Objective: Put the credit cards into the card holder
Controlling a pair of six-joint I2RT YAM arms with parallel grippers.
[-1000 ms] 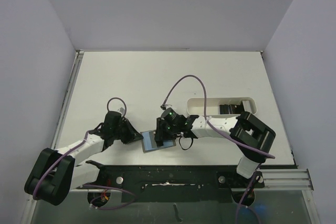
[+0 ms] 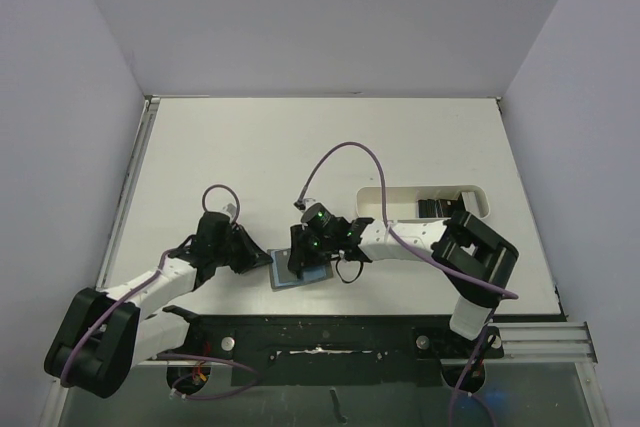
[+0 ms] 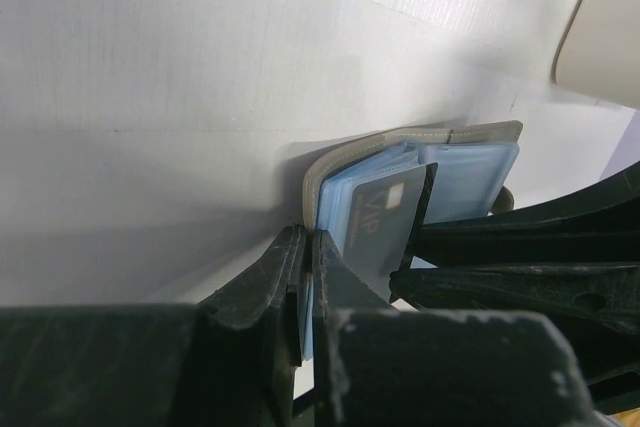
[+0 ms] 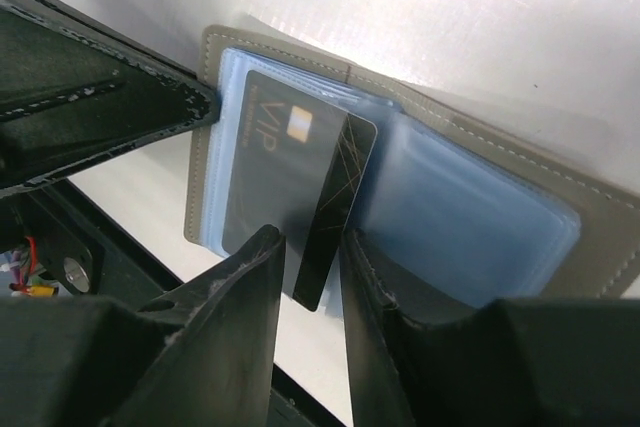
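Observation:
The card holder (image 2: 285,279) lies spread out on the table, grey-brown with blue clear sleeves. In its left sleeve sits a dark VIP credit card (image 4: 270,162); only a narrow black strip sticks out of the sleeve's mouth. My left gripper is shut on the holder's left edge. My right gripper is partly open over the card, one fingertip above the sleeved part and the other beside the card's exposed edge. In the top view the right gripper hides much of the holder.
A pale tray (image 2: 400,194) stands to the right, behind the right arm, with dark items (image 2: 438,209) at its right end. The table's back and left (image 2: 250,147) are clear. The black front rail (image 2: 320,332) runs close to the holder.
My right gripper has shifted left, and the card has slid deeper into the left sleeve, its exposed dark part shrinking to a strip. The left gripper keeps its hold on the edge.

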